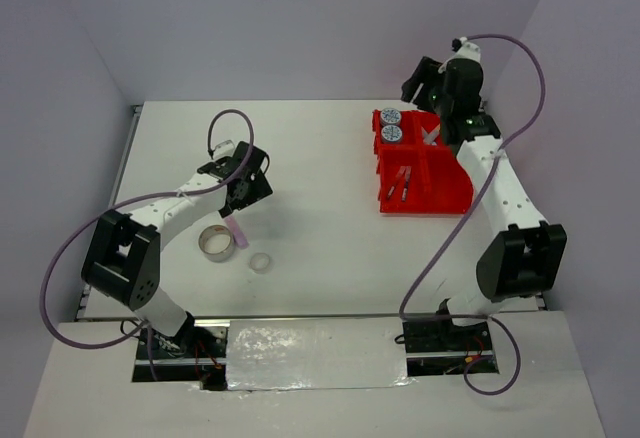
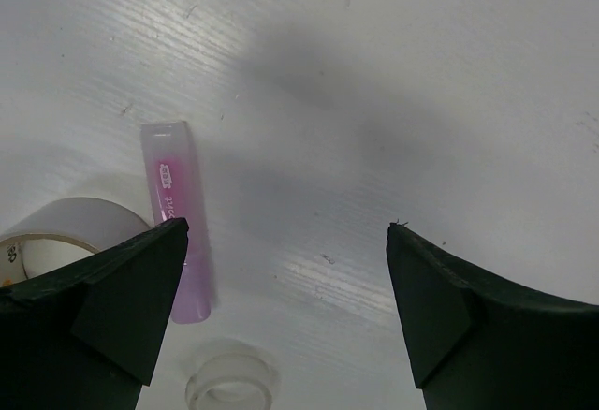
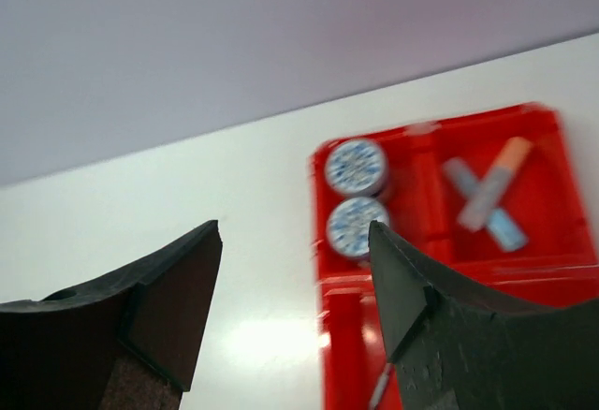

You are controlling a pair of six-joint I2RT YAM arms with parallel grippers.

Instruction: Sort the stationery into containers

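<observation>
On the left of the table lies a pink tube [image 2: 176,213], between a wide tape roll [image 1: 216,243] and a small clear roll [image 1: 260,262]. My left gripper stands open above bare table, with the tube near its left finger. At the back right, the red sectioned box [image 1: 440,198] holds two round tins [image 3: 356,167] in one compartment. Crossed in the neighbouring compartment are an orange-ended tube [image 3: 498,182] and a bluish tube [image 3: 505,230]. Thin pens [image 1: 397,183] lie in a front compartment. My right gripper is open and empty, raised over the box's back side.
The middle of the white table [image 1: 310,178] is clear between the loose items and the box. Walls rise behind the table and along both sides. Cables loop over both arms.
</observation>
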